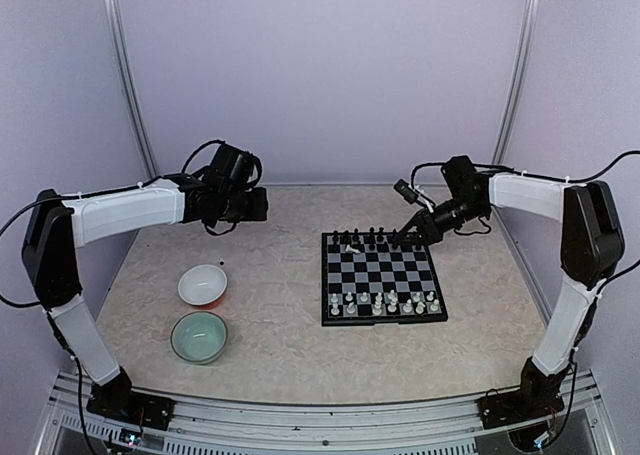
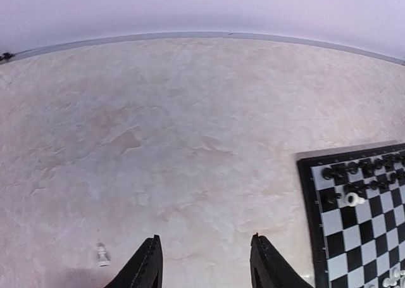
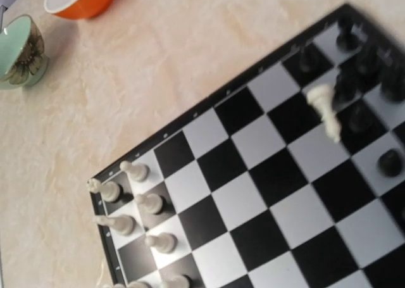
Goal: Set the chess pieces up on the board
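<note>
The chessboard (image 1: 384, 278) carries black pieces (image 1: 370, 238) along its far side and white pieces (image 1: 378, 305) along its near side. A white piece (image 3: 324, 112) lies tipped over beside the black pieces in the right wrist view. Left of the board, my left gripper is above the table, fingers apart and nothing between them. A small pale piece (image 2: 102, 256) is on the table at the lower left of the left wrist view. My right gripper (image 1: 402, 240) is over the board's far right part; its fingers are too dark and small to read, and its wrist view shows none of them.
A white-lined orange bowl (image 1: 203, 286) and a green bowl (image 1: 199, 337) stand on the left of the table. Between them and the board the table (image 1: 270, 305) is bare.
</note>
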